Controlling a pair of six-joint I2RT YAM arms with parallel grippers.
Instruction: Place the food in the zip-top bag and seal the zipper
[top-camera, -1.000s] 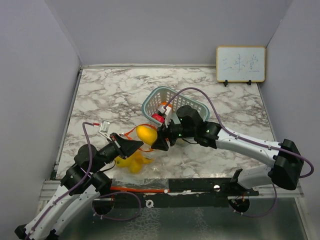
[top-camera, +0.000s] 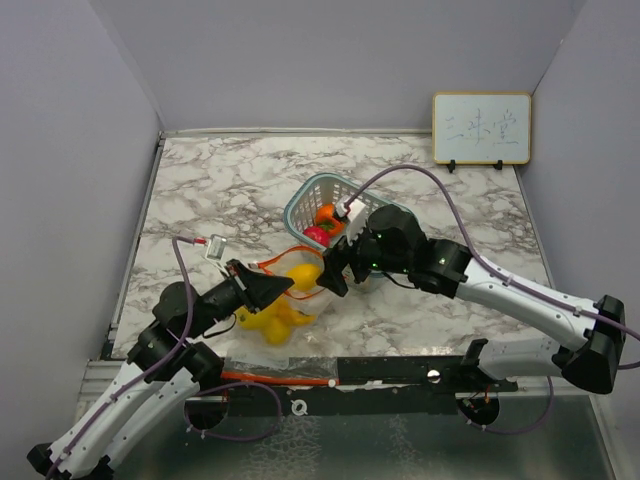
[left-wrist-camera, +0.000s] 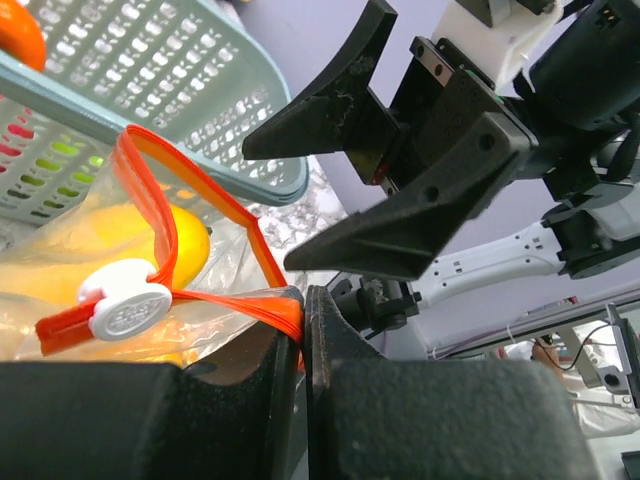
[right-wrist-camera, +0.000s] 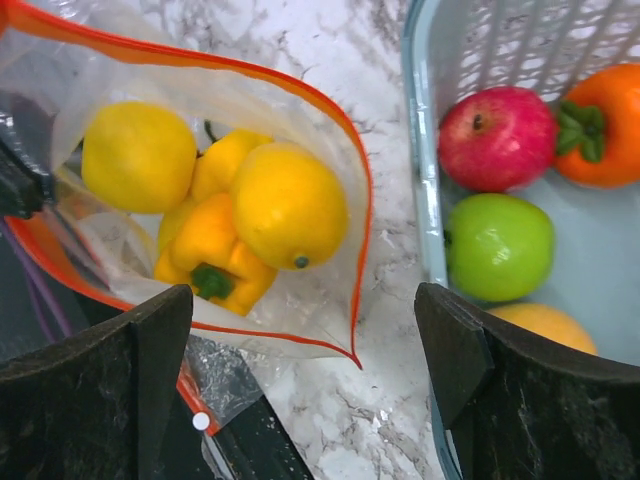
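Observation:
The clear zip top bag, its mouth edged by an orange zipper (left-wrist-camera: 222, 192), gapes open with yellow food inside. In the right wrist view a yellow lemon-like fruit (right-wrist-camera: 290, 205), a yellow pepper (right-wrist-camera: 215, 254) and another yellow fruit (right-wrist-camera: 139, 156) lie within it. A white slider (left-wrist-camera: 130, 300) sits on the zipper. My left gripper is shut, pinching the bag's orange rim at its fingertips. Between the bag's mouth and the basket, my right gripper stands open with nothing between its fingers.
A grey-green basket (top-camera: 297, 205) behind the bag holds a red pomegranate (right-wrist-camera: 497, 138), an orange persimmon (right-wrist-camera: 605, 125), a green apple (right-wrist-camera: 500, 246) and an orange fruit (right-wrist-camera: 545, 328). Marble table (top-camera: 230, 180) lies clear at the back left.
The yellow fruit that was in my right gripper has been let go and now rests in the bag. The right gripper has opened and shifted right; the left moved slightly too.

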